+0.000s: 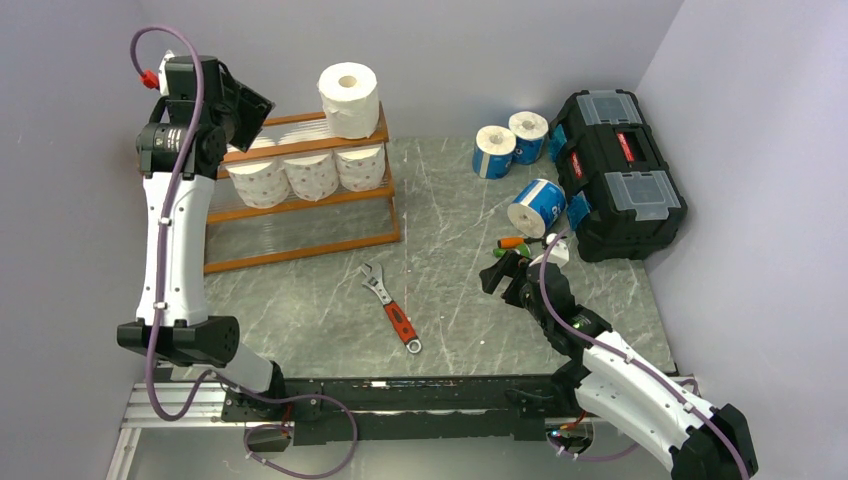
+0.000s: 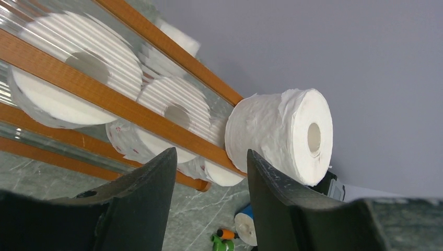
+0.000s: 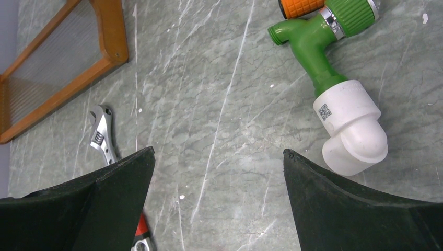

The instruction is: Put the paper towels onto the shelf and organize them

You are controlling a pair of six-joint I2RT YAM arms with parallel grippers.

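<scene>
One white paper roll [image 1: 349, 100] stands upright on the shelf's top tier, at its right end. Below it, several patterned white rolls [image 1: 312, 177] line the middle tier of the wooden shelf [image 1: 330, 243]. In the left wrist view, a blurred white shape [image 2: 170, 48], apparently another roll, shows beyond the rear rail; the top view does not show it. My left gripper hangs over the shelf's left part, its fingers apart with nothing between them. Above the table at right, my right gripper is open and empty.
Blue-wrapped rolls [image 1: 494, 152] stand near black toolboxes [image 1: 628, 170] at the right; one roll [image 1: 537, 206] lies on its side. A red-handled wrench [image 1: 391, 308] lies in front of the shelf. A green pipe fitting [image 3: 312, 52] lies near my right gripper. Mid-table is clear.
</scene>
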